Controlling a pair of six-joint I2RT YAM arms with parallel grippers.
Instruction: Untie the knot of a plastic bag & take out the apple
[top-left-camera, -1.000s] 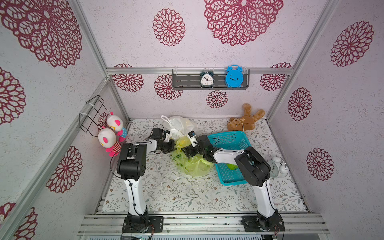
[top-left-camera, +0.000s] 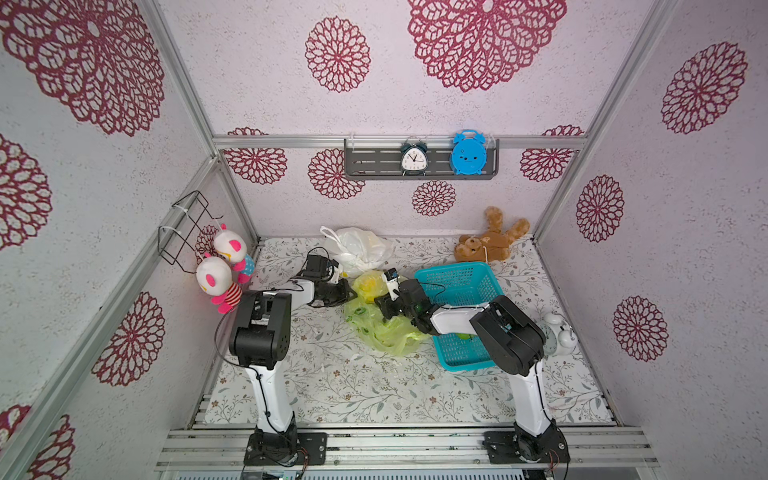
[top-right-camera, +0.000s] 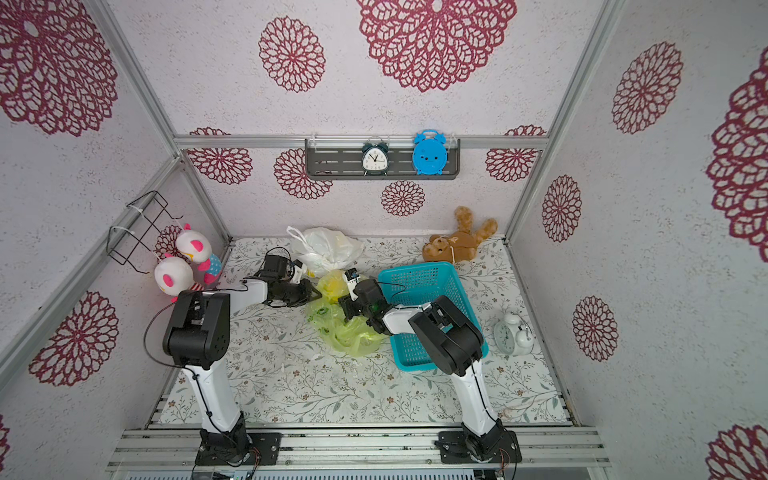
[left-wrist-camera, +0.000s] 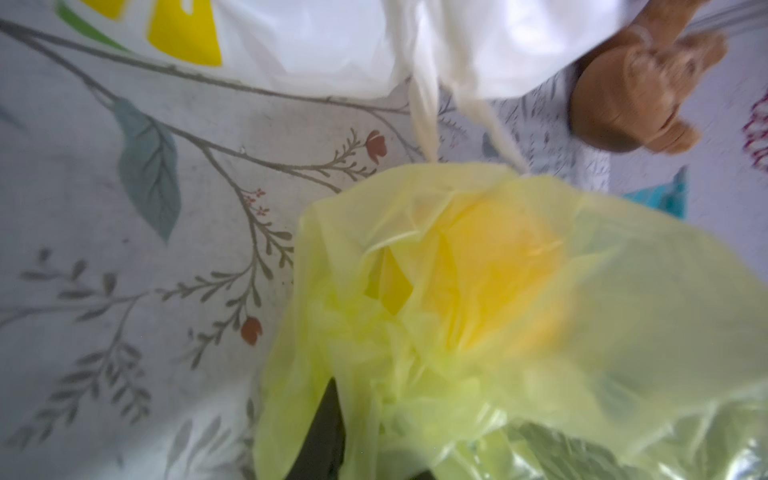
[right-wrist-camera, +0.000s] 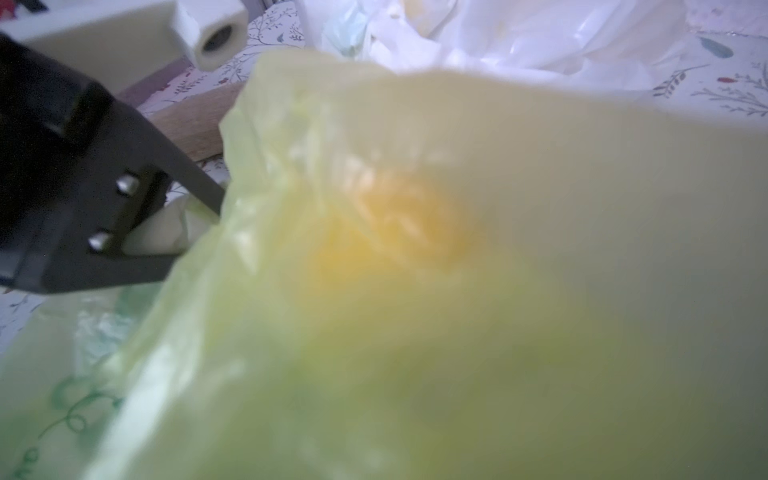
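Observation:
A translucent yellow-green plastic bag (top-left-camera: 382, 334) lies crumpled in mid-table, a yellow-orange round shape (left-wrist-camera: 488, 272) showing blurred through it. My left gripper (top-left-camera: 349, 293) is at the bag's left side; in the left wrist view its dark fingertip (left-wrist-camera: 320, 440) presses among the folds, and how far it is open is hidden. My right gripper (top-left-camera: 385, 305) is shut on the bag from the right; in the right wrist view the plastic covers most of the picture and hides its fingers.
A white bag (top-left-camera: 360, 244) lies behind. A turquoise basket (top-left-camera: 452, 276) stands right, under my right arm. A teddy bear (top-left-camera: 488, 244) lies back right, a white clock (top-right-camera: 512, 336) at right. The front table is clear.
Both arms have shifted slightly over the last second, the right forearm back toward the right. The bag's yellow upper part appears a little larger between the grippers.

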